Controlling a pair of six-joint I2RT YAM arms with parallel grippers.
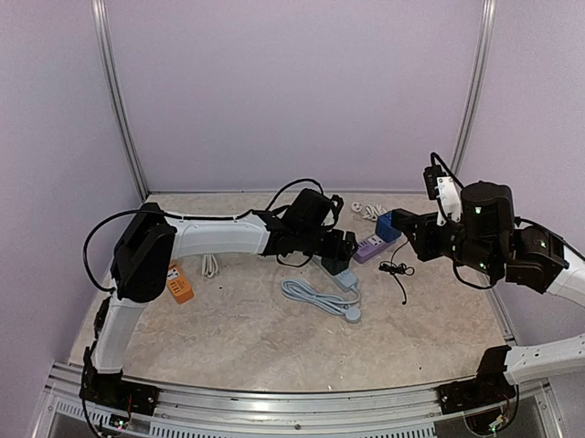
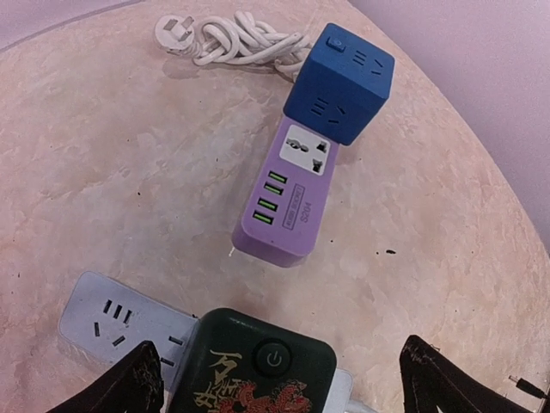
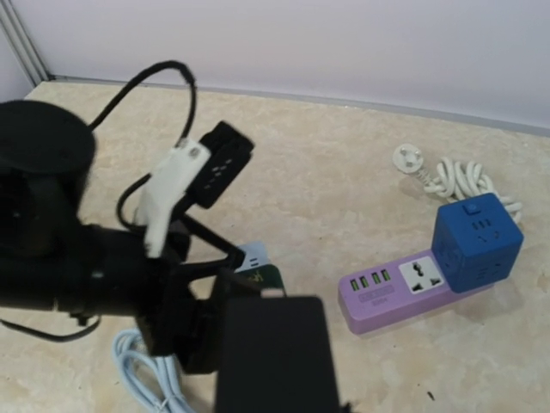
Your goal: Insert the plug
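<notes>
A dark green box with a round power button sits on the pale grey-blue power strip. My left gripper stands open just over it. In the left wrist view its dark fingers straddle the box, with a clear gap on the right side. To the right, my right gripper is raised above the table and shut on a black corded plug, largely hidden. The black cord hangs below that gripper in a loose bundle. A dark block fills the bottom middle of the right wrist view.
Behind the box lies a purple power strip, with a blue cube socket and white cord beyond. The strip's coiled cable lies in front. An orange power strip is far left. The table front is otherwise bare.
</notes>
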